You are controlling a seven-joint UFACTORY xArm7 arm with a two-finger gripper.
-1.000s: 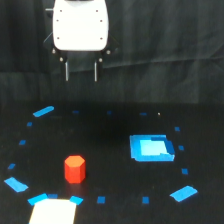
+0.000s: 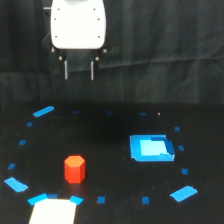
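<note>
My gripper (image 2: 79, 67) hangs high at the upper left under its white housing, its two thin fingers apart with nothing between them. Below it on the black table sits a red hexagonal block (image 2: 75, 169). A pale cream square (image 2: 53, 213) lies at the bottom left edge, partly cut off. To the right, a blue square (image 2: 135, 148) holds a lighter pale piece (image 2: 154, 147) on it or in it.
Strips and small squares of blue tape are scattered over the table around these things. The middle of the table between the red block and the blue square is clear. A dark curtain hangs behind.
My gripper has shifted slightly to the left. The things on the table look unchanged.
</note>
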